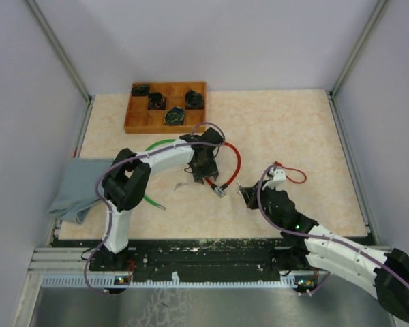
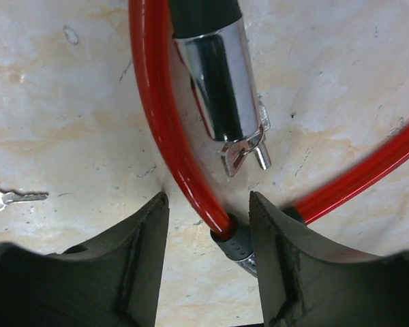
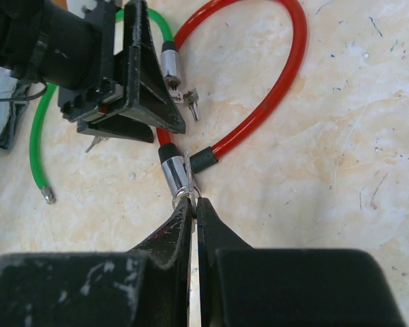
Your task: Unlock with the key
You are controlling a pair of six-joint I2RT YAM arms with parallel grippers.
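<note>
A red cable lock (image 1: 236, 159) has its chrome lock body (image 3: 174, 174) at the near end. My left gripper stands part open low over the red cable (image 2: 165, 129), with the lock end just below its fingers. A green cable's chrome end (image 2: 228, 88) carries a small key (image 2: 238, 153) near it. A loose key (image 2: 7, 199) lies to the left. My right gripper is shut, with a thin silver key (image 3: 188, 170) upright at its fingertips, right of the lock in the top view.
A wooden organiser (image 1: 133, 116) is at the back. A folded grey cloth (image 1: 82, 191) lies left, a red strap (image 1: 293, 174) right. The front middle and back right of the table are clear.
</note>
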